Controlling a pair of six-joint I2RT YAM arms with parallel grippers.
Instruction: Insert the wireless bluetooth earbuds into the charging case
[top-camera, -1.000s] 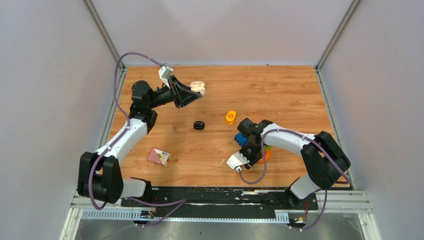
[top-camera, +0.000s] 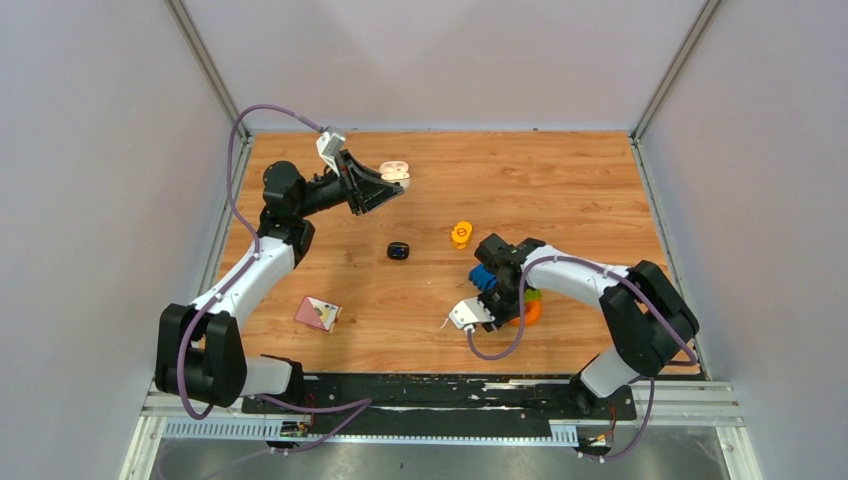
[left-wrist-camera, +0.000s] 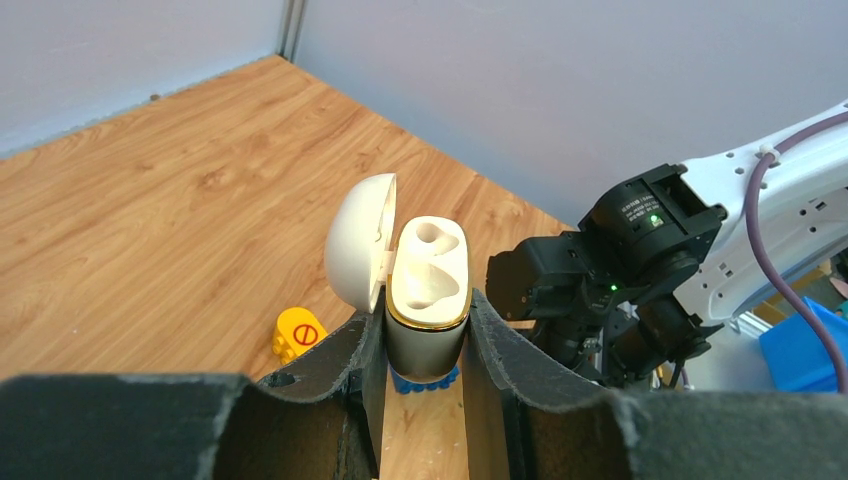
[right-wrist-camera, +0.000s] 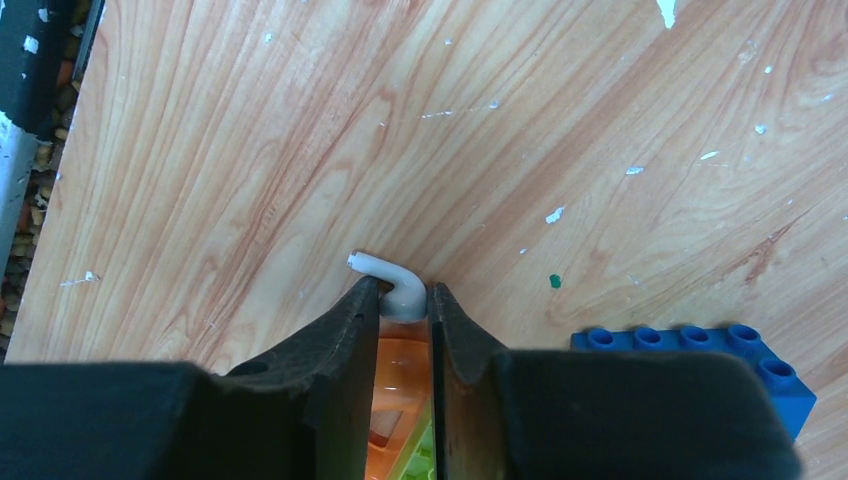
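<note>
The open white charging case (left-wrist-camera: 430, 280), lid up and both earbud slots empty, is held upright in my left gripper, which is shut on it; in the top view it is raised at the back left (top-camera: 395, 172). My right gripper is low over the front right of the table, its fingertips at the round head of a white earbud (right-wrist-camera: 385, 272) lying with its stem pointing left. The fingers are close round the head; whether they grip it is hard to tell.
A blue brick (right-wrist-camera: 665, 340), an orange piece (right-wrist-camera: 398, 375) and a green one sit beside the right gripper. A yellow piece (top-camera: 462, 233), a black box (top-camera: 398, 250) and a pink card (top-camera: 315, 312) lie on the table; the back right is clear.
The right gripper has shifted slightly left and toward the back in the top view. The left arm and case have not moved.
</note>
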